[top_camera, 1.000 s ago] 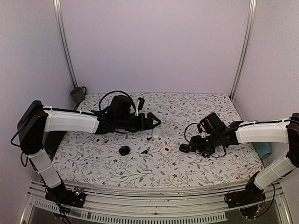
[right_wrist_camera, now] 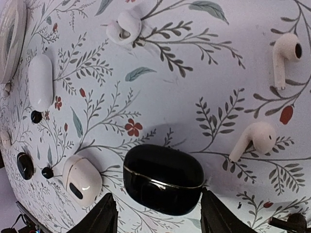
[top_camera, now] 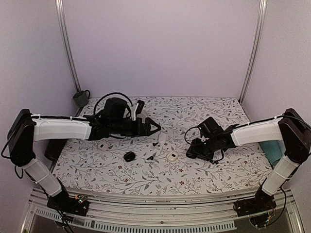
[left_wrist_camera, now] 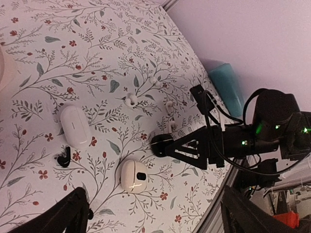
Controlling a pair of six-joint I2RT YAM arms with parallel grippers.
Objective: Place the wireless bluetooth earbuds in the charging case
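Note:
A black charging case (right_wrist_camera: 163, 177) lies closed on the floral mat, right at the fingertips of my right gripper, which is part open around its near side. White earbuds lie near it: one (right_wrist_camera: 255, 138) to its right, another (right_wrist_camera: 286, 56) farther back, and a small white pair (right_wrist_camera: 124, 31) behind. A white case (right_wrist_camera: 80, 179) with a black mark and a long white case (right_wrist_camera: 41, 80) are to its left. My left gripper (top_camera: 148, 127) hangs open over the left-middle of the mat, nothing between its fingers.
Small black earbuds (left_wrist_camera: 64, 159) and a black case (top_camera: 129, 156) lie on the left and middle of the mat. A grey mug (top_camera: 81, 98) stands at the back left corner, a teal object (top_camera: 271, 153) at the right edge. The back of the mat is mostly clear.
The left arm has drawn back to the left. The right arm has shifted slightly left, its gripper closer over the black case.

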